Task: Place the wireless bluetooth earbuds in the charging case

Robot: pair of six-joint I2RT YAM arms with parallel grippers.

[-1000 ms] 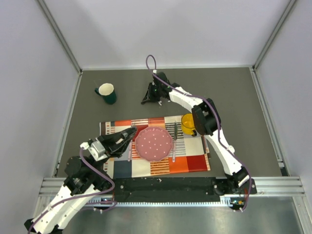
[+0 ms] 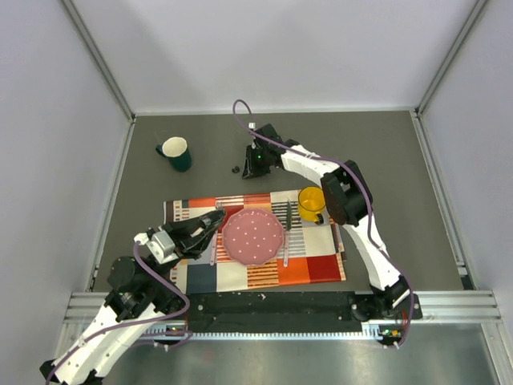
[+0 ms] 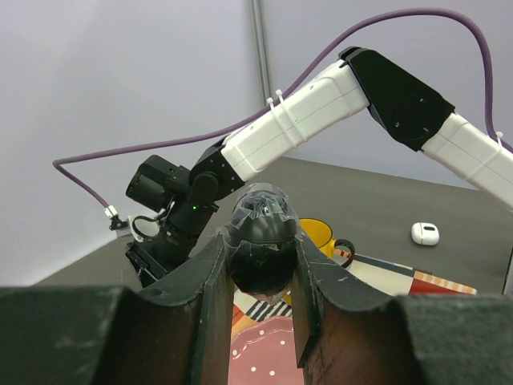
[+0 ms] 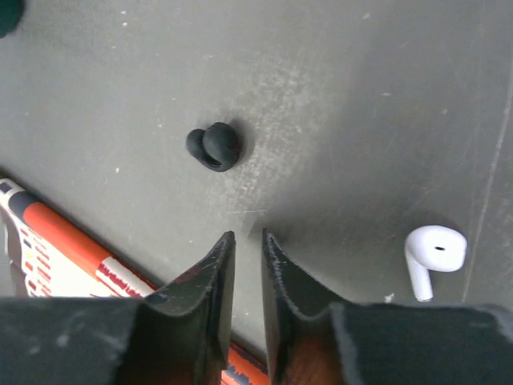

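In the right wrist view, a white earbud (image 4: 433,249) lies on the grey table right of my right gripper, and a small black object (image 4: 215,146), perhaps earbuds, lies ahead of it. The right gripper's fingertips are slightly apart with nothing visible between them. My left gripper is shut on a dark rounded object (image 3: 261,241) wrapped in clear film, which I cannot identify surely. A white case-like object (image 3: 425,233) sits on the table in the left wrist view.
A green mug (image 2: 177,156) stands at the back left. A yellow mug (image 2: 311,200) and pink plate (image 2: 252,237) are on the striped mat, with cutlery. The table's back right is clear.
My right gripper has moved right, uncovering the small black object in the top view. The left arm has not visibly moved.
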